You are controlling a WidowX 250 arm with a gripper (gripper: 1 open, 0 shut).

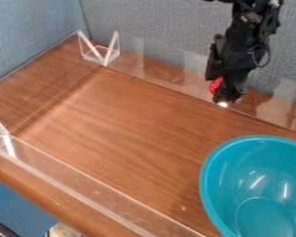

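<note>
My black gripper [225, 85] hangs at the upper right, near the back wall and over the rear edge of the wooden surface. It is shut on a red object [215, 84], which shows at the left side of the fingers and is partly hidden by them. A light blue bowl [225, 165] stands at the lower right, in front of the gripper and apart from it.
Clear low walls edge the wooden surface [119, 134]. White angled brackets [99, 54] stand at the back left, with more at the left edge. The middle of the surface is clear. Grey padded walls rise behind and to the left.
</note>
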